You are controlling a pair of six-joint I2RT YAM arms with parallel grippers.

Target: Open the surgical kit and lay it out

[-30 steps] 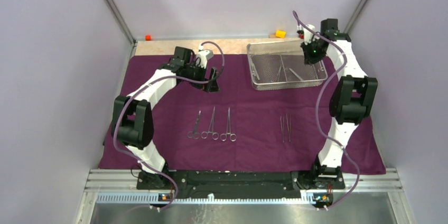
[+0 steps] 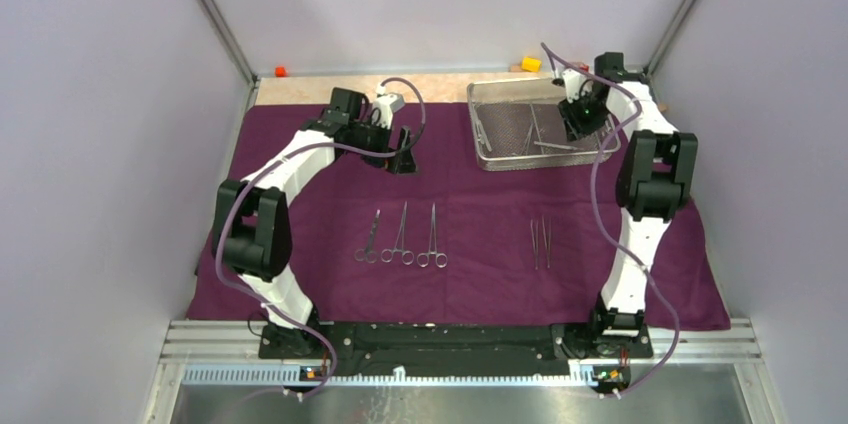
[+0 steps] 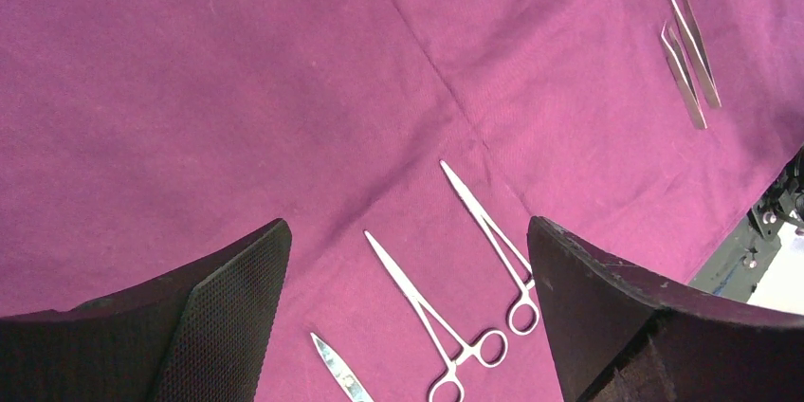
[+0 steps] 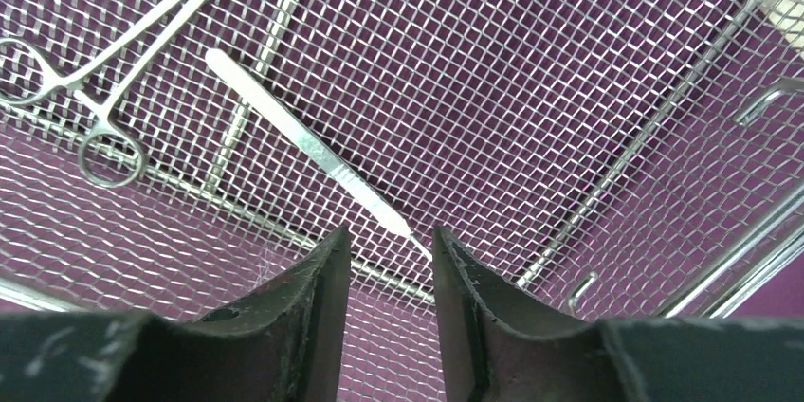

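A wire-mesh tray [image 2: 480,159] stands at the back right of the purple cloth. Inside, a flat scalpel handle [image 4: 303,137] lies beside ringed forceps [image 4: 133,51]. My right gripper is low over the tray, part open above the handle's thin end, nothing seen held. My left gripper stands open and empty over the cloth. Laid on the cloth below it are several scissor-like instruments [image 2: 432,244], including scissors [image 3: 337,364], and tweezers [image 3: 697,51] farther right.
A yellow block [image 2: 531,64] and a red block [image 2: 281,71] sit on the back ledge. The cloth's middle and left are mostly clear.
My right gripper has moved down and toward the front-left into the tray. The handle in the tray has changed angle since a second ago. The left arm is still.
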